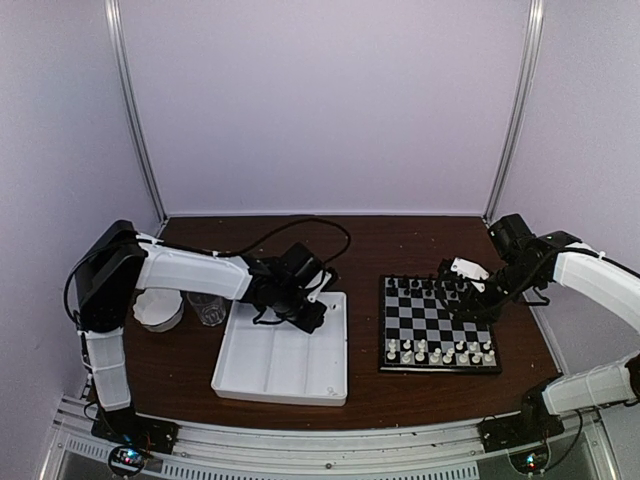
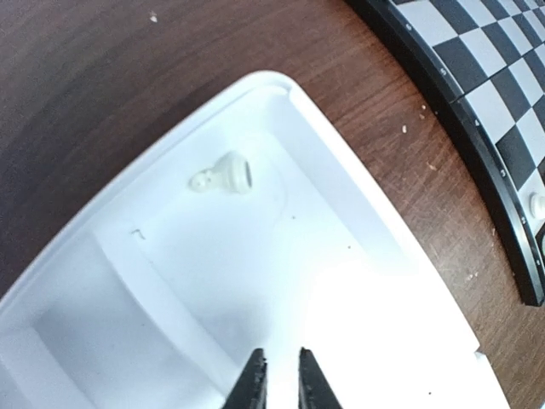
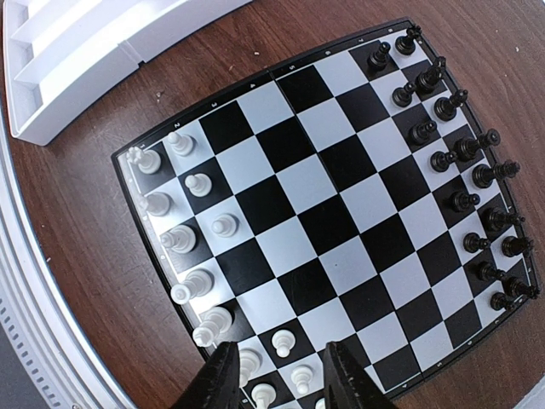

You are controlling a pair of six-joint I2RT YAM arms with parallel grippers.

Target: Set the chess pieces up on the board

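Note:
A single white piece lies on its side in the white tray, in the far corner of a compartment. My left gripper is open over the tray, its fingers apart with nothing between them, short of that piece in the picture. The chessboard carries rows of black pieces along one side and white pieces along the opposite side. My right gripper hangs open over the board's white end, near some white pawns; whether it touches any is unclear.
A clear glass and a white bowl stand left of the tray. The dark wooden table is bare behind the tray and board, with a narrow strip between those two.

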